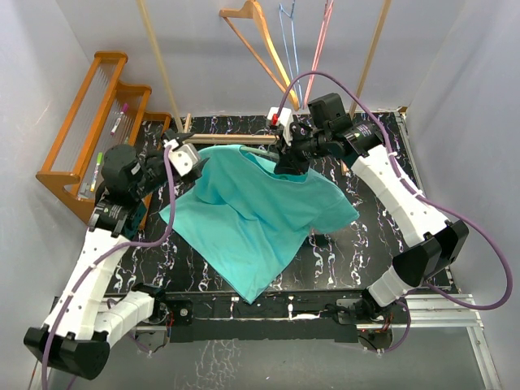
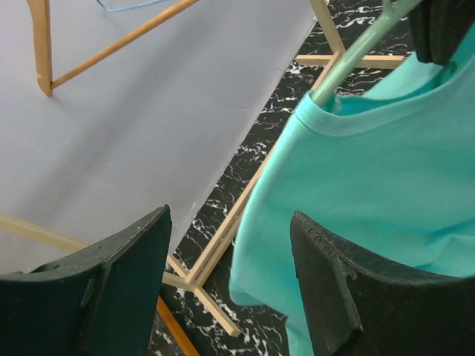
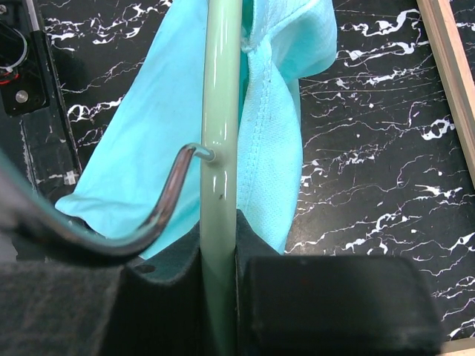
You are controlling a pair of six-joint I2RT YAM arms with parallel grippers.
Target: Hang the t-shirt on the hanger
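The cyan T-shirt (image 1: 252, 215) hangs spread over the black tabletop. A pale green hanger (image 3: 220, 111) runs into its collar, with my right gripper shut on it, high at the right of centre in the top view. In the left wrist view the hanger (image 2: 356, 55) enters the shirt (image 2: 371, 185) at the upper right. My left gripper (image 1: 183, 146) is at the shirt's upper left, open, its fingers apart with the shirt just beyond them and nothing clearly between.
A wooden rack (image 1: 67, 175) stands at the left. Wooden, blue and pink hangers (image 1: 264, 32) hang at the back. Light wooden bars (image 3: 445, 67) lie behind the shirt on the marble-patterned table (image 1: 357, 260).
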